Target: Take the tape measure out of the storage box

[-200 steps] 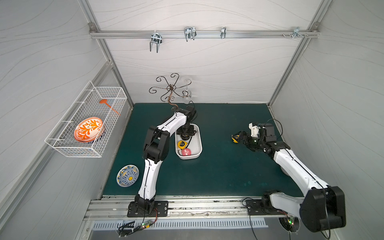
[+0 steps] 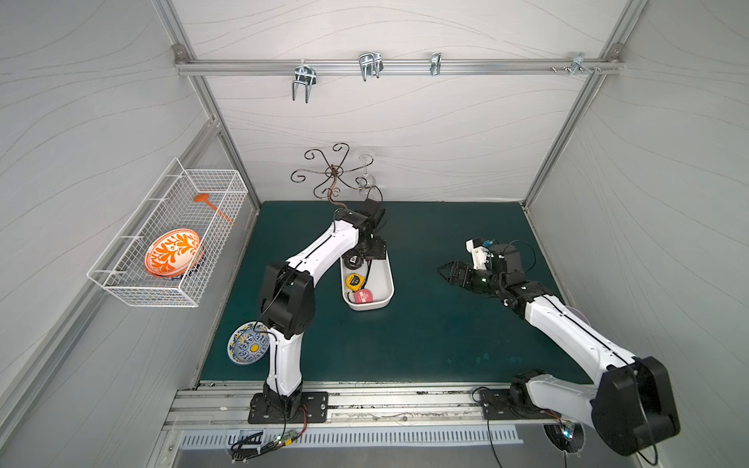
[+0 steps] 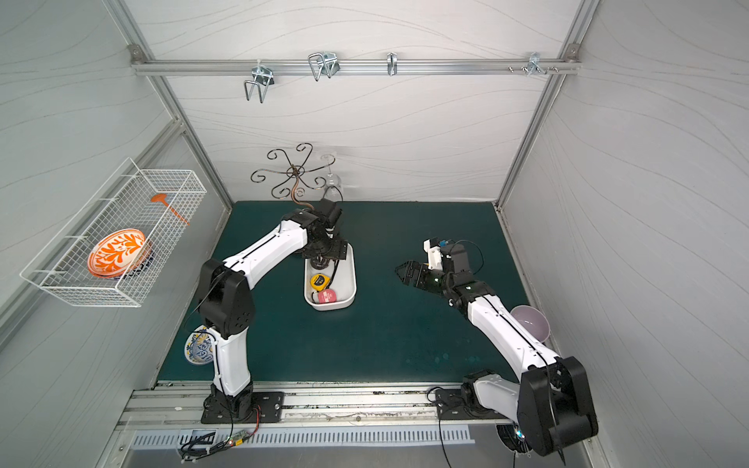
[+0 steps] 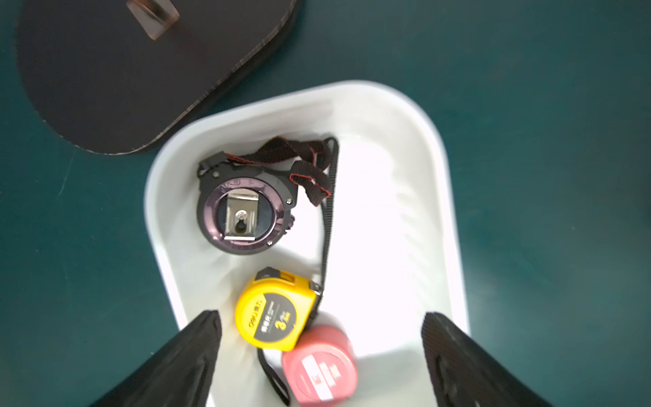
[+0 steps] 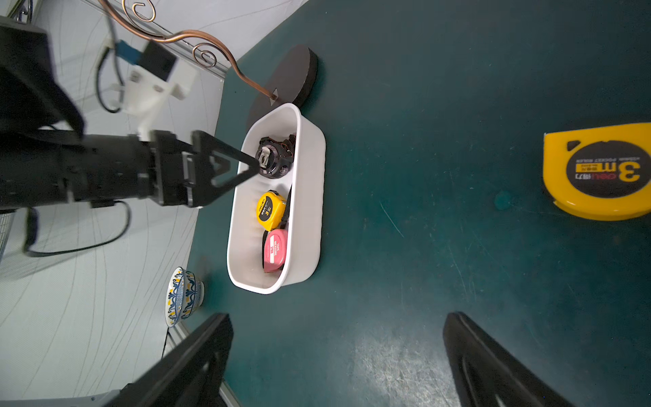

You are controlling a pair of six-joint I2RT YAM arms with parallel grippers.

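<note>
My left gripper is open above the white storage box (image 4: 451, 237). The box holds a black-and-purple tape measure with strap (image 4: 244, 213), a yellow tape measure (image 4: 274, 312) and a pink one (image 4: 318, 369). Another yellow tape measure (image 5: 596, 169) lies on the table at the right of the right wrist view. My right gripper stands open over the table, right of the box, with nothing between its fingers.
A black-based scroll stand (image 4: 101, 81) adjoins the box's back-left. A patterned plate (image 2: 248, 343) lies front left, a wire basket (image 2: 195, 296) is on the left wall, a purple bowl (image 3: 530, 319) at the right. The table between box and right gripper is clear.
The left gripper moved slightly right over the box. My right gripper has shifted slightly left, over the table.
</note>
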